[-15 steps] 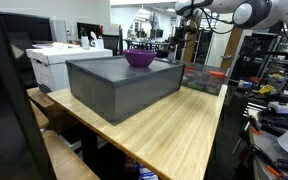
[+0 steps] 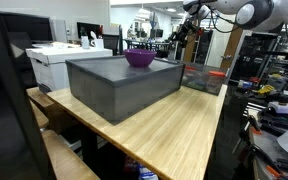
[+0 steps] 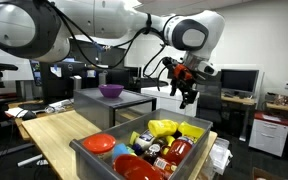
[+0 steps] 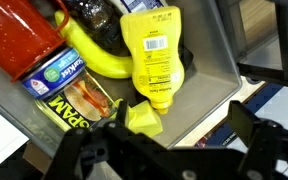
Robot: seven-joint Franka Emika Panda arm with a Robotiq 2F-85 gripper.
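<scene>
In exterior view 2, my gripper (image 3: 188, 97) hangs over the right part of a grey bin (image 3: 92, 167), above the items in it. In the wrist view, my gripper stands open, its black fingers wide apart with nothing held between them. Beneath and ahead of it lies a yellow mustard bottle (image 4: 158, 50), cap toward me. A banana (image 4: 96, 55), a Spam can (image 4: 86, 98), a blue-labelled can (image 4: 57, 70) and a yellow object (image 4: 140, 119) partly covered by a finger lie close by.
On a grey box (image 2: 110, 96) rests a purple bowl (image 2: 139, 58). The wooden table (image 2: 154, 138) is bare in front of that box. Red containers (image 3: 134, 166) crowd the bin's near left side. Its wall (image 4: 219, 65) stands close to the mustard bottle.
The distant arm has shifted slightly up and to the right in exterior view 1 since a second ago. The bowl and grey box have not moved.
</scene>
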